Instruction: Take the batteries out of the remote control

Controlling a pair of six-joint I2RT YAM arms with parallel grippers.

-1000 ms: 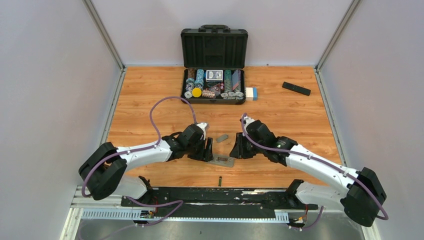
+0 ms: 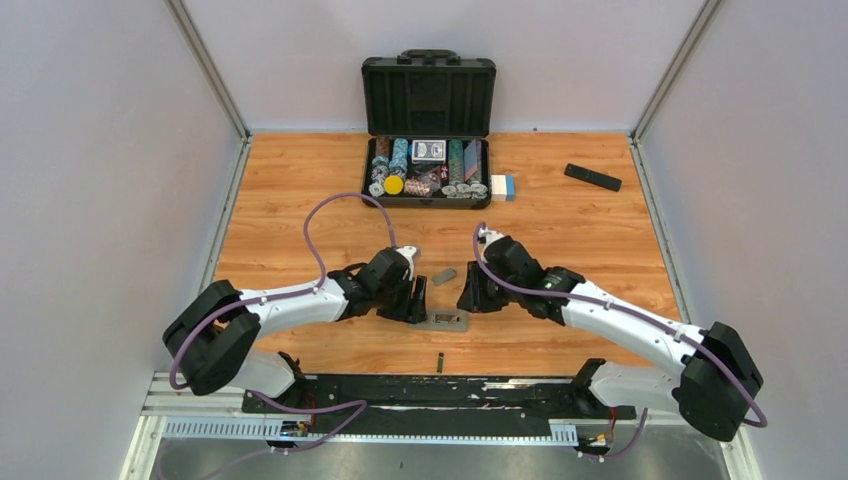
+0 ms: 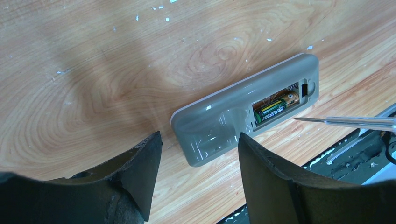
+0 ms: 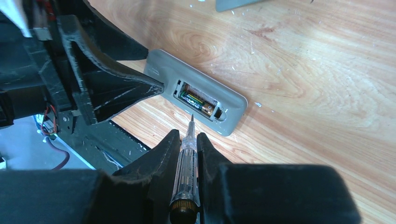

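The grey remote control (image 3: 219, 112) lies back up on the table with its battery compartment uncovered. One green and gold battery (image 3: 275, 106) sits in it, and the slot beside the battery looks empty, with a spring showing. My left gripper stands open around the remote's closed end, a finger on either side. My right gripper is shut on a clear-handled screwdriver (image 4: 186, 170). The screwdriver's thin tip points at the remote's near long edge beside the compartment, seemingly just apart from it. Another small battery (image 2: 440, 362) lies loose near the table's front edge.
A small grey cover (image 2: 444, 276) rests behind the remote. An open black case (image 2: 428, 100) with chips and cards stands at the back, a white and blue box (image 2: 502, 188) beside it. Back right lies a black bar (image 2: 592, 177). Both sides of the table are clear.
The remote has turned slightly and now lies straighter from left to right. My right gripper has shifted a little to the left and away from the front edge; the left has barely moved.
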